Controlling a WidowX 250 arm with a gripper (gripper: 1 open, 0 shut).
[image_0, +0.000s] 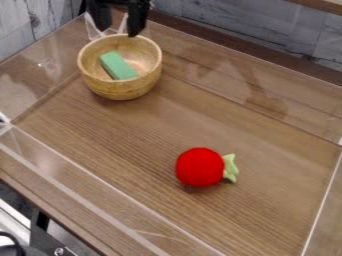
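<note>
A wooden bowl (136, 84) at the upper left holds a green block (118, 64). A red tomato-like object (199, 167) with a pale green top lies at the lower middle right of the table. The dark gripper (123, 22) is at the top edge, above the bowl and mostly out of frame; its fingers are too small and cropped to tell their state.
The wooden table (254, 110) is clear across its middle and right except for the red tomato-like object. The table's edge runs along the lower left, with dark space beyond it.
</note>
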